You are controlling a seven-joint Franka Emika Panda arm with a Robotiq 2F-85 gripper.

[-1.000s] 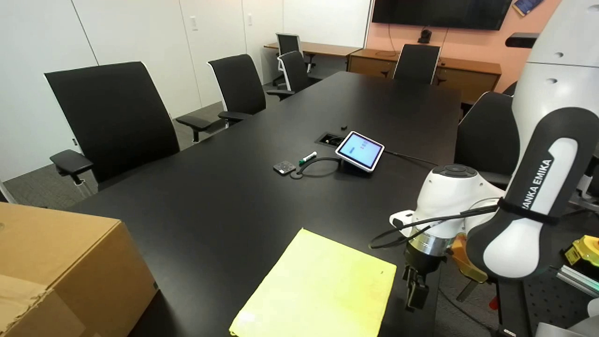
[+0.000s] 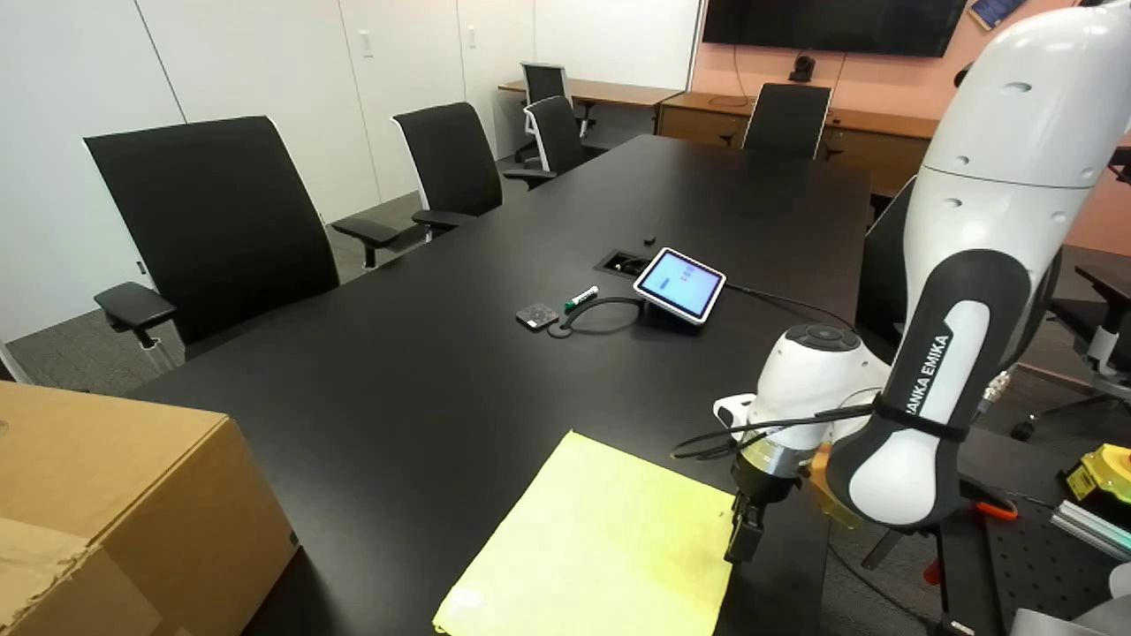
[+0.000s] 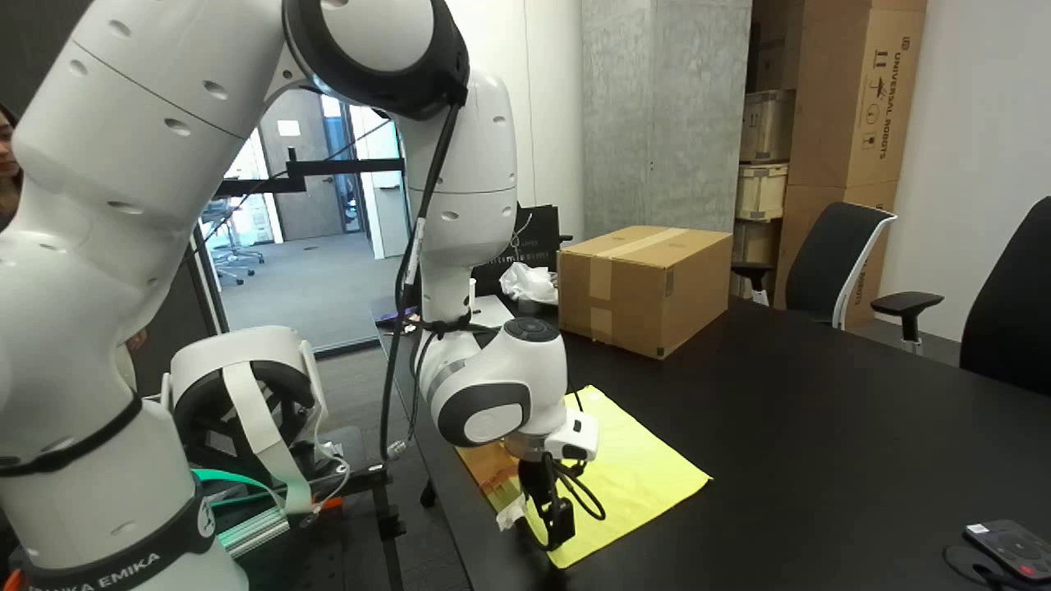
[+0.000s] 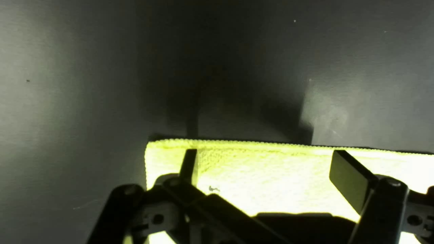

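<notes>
A yellow cloth [image 2: 604,541] lies flat and spread out on the dark table. Over its edge nearest the robot base hangs my gripper [image 2: 739,551], pointing down. In the wrist view the gripper stands open, its fingers [image 4: 353,181] wide apart. Cloth shows between and below them, with a straight hem and one corner [image 4: 156,148] beside the left finger. Nothing is held. In exterior view 2, the gripper [image 3: 558,527] hides part of the cloth [image 3: 640,473]. Whether the fingertips touch the cloth, I cannot tell.
A cardboard box [image 3: 640,281] stands at one end of the table [image 2: 424,403]. Farther along lie a tablet [image 2: 680,285], a green marker [image 2: 580,298] and a small dark device [image 2: 537,316]. Bare tabletop surrounds most of the cloth.
My arm and gripper have moved left in exterior view 1, from beside the cloth to over its right edge. The cloth has stayed in place.
</notes>
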